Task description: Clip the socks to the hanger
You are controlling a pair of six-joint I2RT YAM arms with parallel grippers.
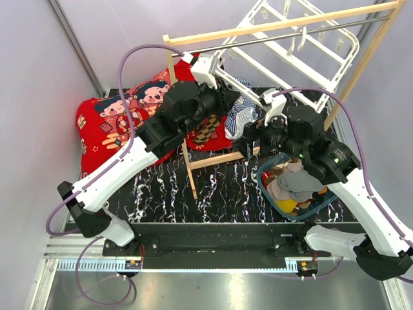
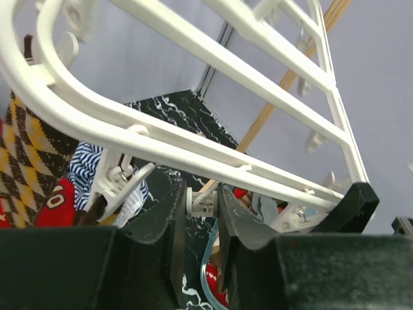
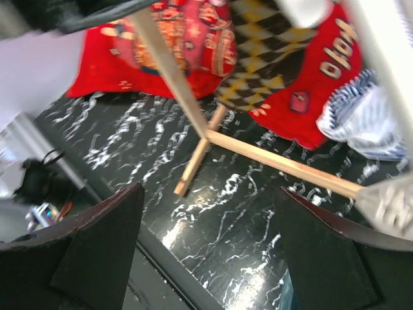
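Observation:
The white hanger rack [image 1: 292,59] hangs from the wooden stand. In the left wrist view my left gripper is shut on a white plastic piece of the hanger, just below its front rail. A blue-striped sock [image 1: 242,116] and a brown checked sock [image 2: 35,152] hang at the hanger; white clips show beside them in the left wrist view. My right gripper [image 1: 248,142] is below the hanger's right front; in the right wrist view it looks part open, with no object visible between its fingers.
Red cushions [image 1: 103,129] lie at the back left. A blue basket [image 1: 290,213] of socks sits below my right arm. The wooden stand's bar [image 3: 284,163] crosses the black floor, which is clear at the front left.

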